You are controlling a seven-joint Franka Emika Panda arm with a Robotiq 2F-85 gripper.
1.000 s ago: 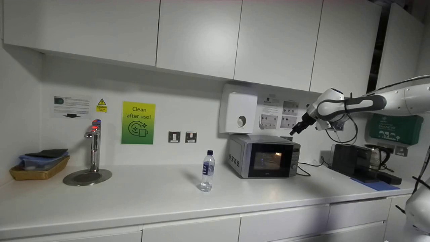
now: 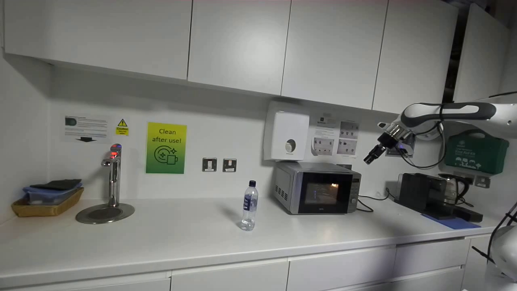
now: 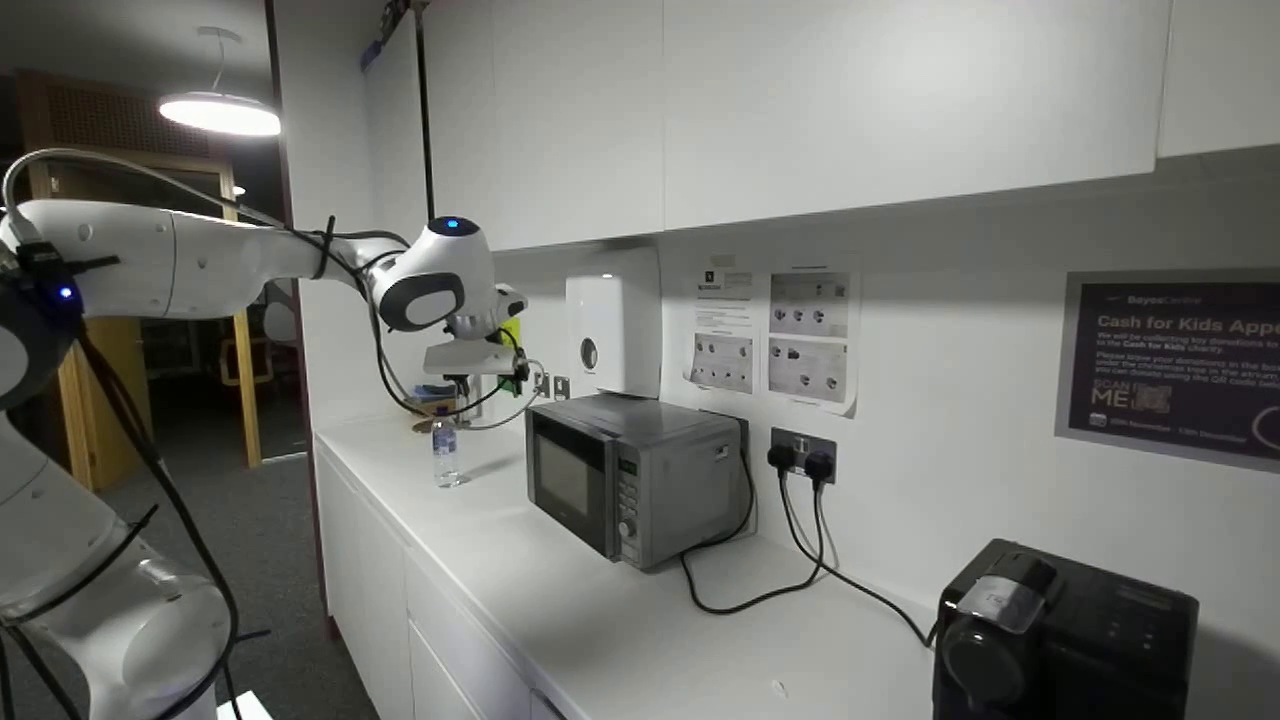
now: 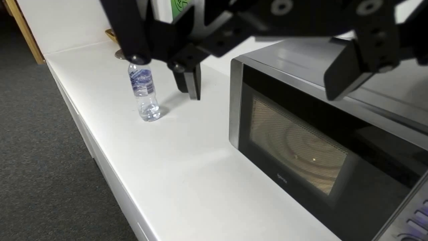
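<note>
A clear plastic bottle (image 2: 249, 209) with a dark cap and blue label stands upright on the white counter (image 2: 179, 242), left of the microwave. In the wrist view the bottle (image 4: 143, 90) shows at the upper left, its cap hidden behind the gripper's dark parts. My gripper is open there, its two finger pads (image 4: 348, 72) wide apart with nothing between them. From the front, the gripper (image 2: 369, 160) hangs in the air at the right, above and beyond the microwave's right end, well away from the bottle. The silver microwave (image 2: 317, 188) has its door shut.
To the right stand a black coffee machine (image 2: 422, 194) and a kettle (image 2: 455, 186). A tap (image 2: 114, 177) and a basket (image 2: 48, 206) occupy the far left. Cables (image 3: 768, 588) trail beside the microwave. Bare counter surrounds the bottle, and cabinets (image 2: 334, 48) overhang the back.
My arm and gripper have moved to the right in the first exterior view, and the gripper points more steeply downward. Bottle and microwave stay put.
</note>
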